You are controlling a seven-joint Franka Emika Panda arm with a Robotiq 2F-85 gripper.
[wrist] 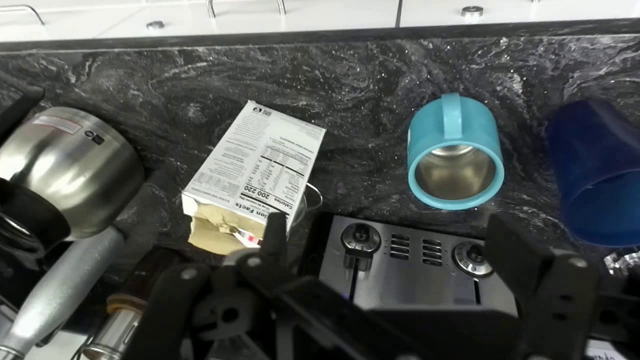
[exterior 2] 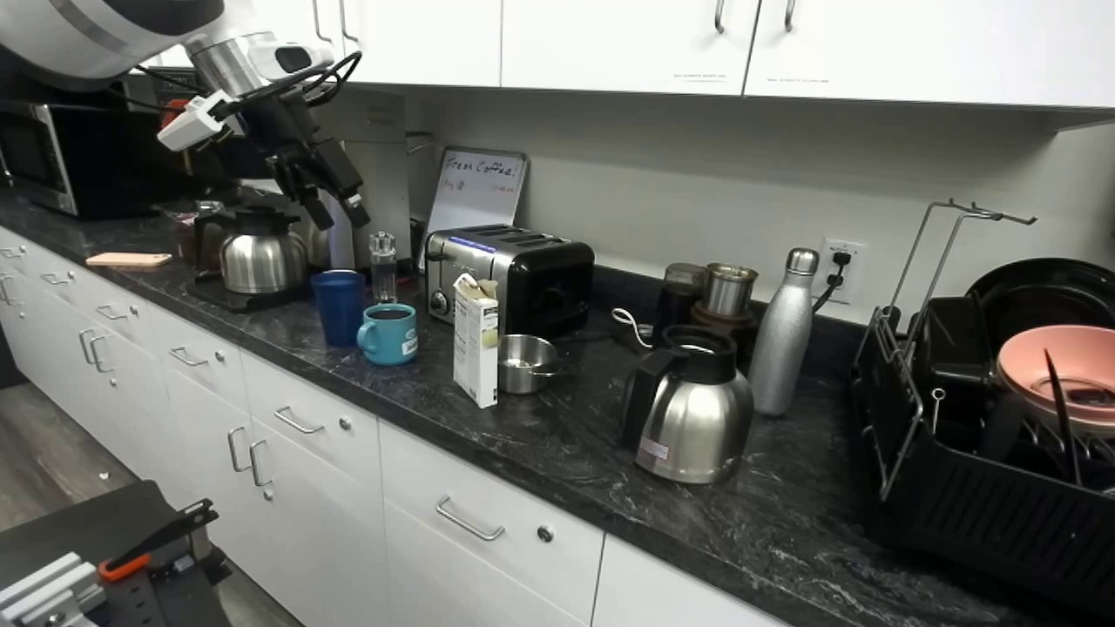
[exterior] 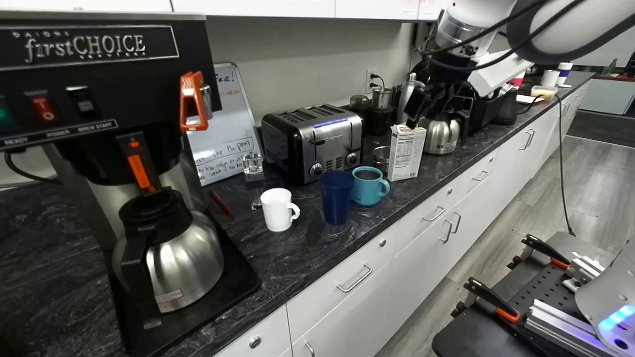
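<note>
My gripper is open in the wrist view, its two fingers wide apart with nothing between them. It hangs in the air above the counter, as exterior view 2 shows (exterior 2: 342, 219). Below, the wrist view has a white carton (wrist: 261, 159) with a torn top to the left. A teal mug (wrist: 456, 153), empty inside, and a dark blue cup (wrist: 597, 174) stand to the right. The toaster (wrist: 414, 264) lies partly hidden behind the fingers. In exterior view 1, a white mug (exterior: 277, 209) stands left of the blue cup.
A steel coffee pot (exterior 2: 695, 413), a silver bottle (exterior 2: 781, 340) and a dish rack (exterior 2: 972, 522) occupy the right of exterior view 2. A small steel pot (exterior 2: 524, 364) sits beside the carton. The counter's front strip (wrist: 360, 78) is bare near the mug.
</note>
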